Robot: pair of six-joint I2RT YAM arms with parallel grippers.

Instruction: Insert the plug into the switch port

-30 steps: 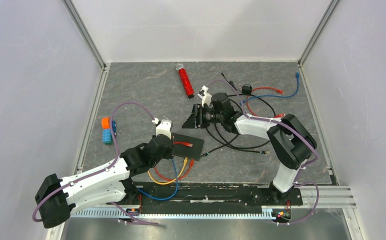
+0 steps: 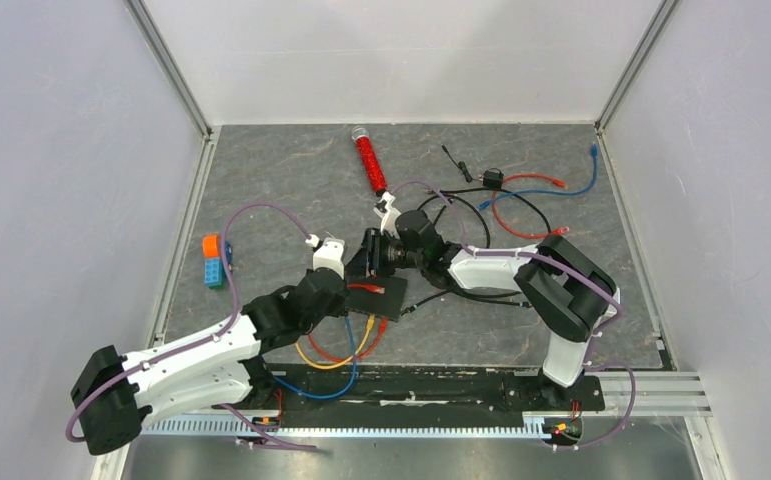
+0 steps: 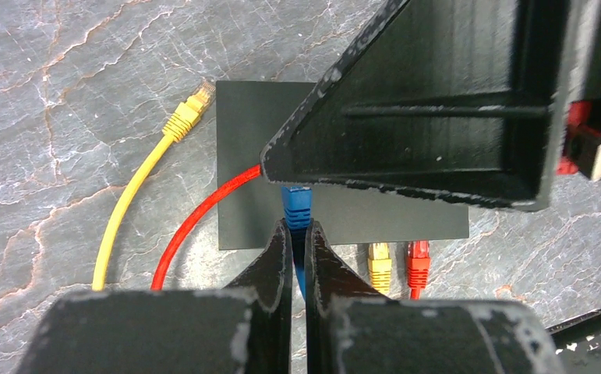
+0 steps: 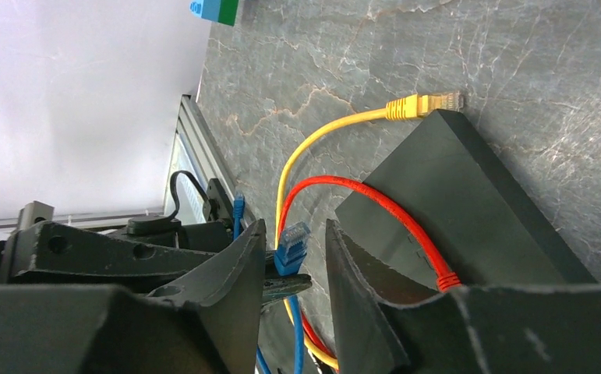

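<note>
My left gripper is shut on a blue plug, held upright over the black switch box. In the right wrist view the blue plug shows its clear tip between the fingertips of my right gripper, which stands open around it without visibly gripping. A red cable lies over the box; its ports are hard to make out. In the top view both grippers meet above the box.
A yellow plug lies beside the box; more yellow and red plugs lie at its near edge. A red tube, colored blocks and tangled cables lie farther off. The upper left floor is mostly clear.
My right gripper has moved left and slightly down in the top view, toward the left gripper above the box. The left arm has stayed still.
</note>
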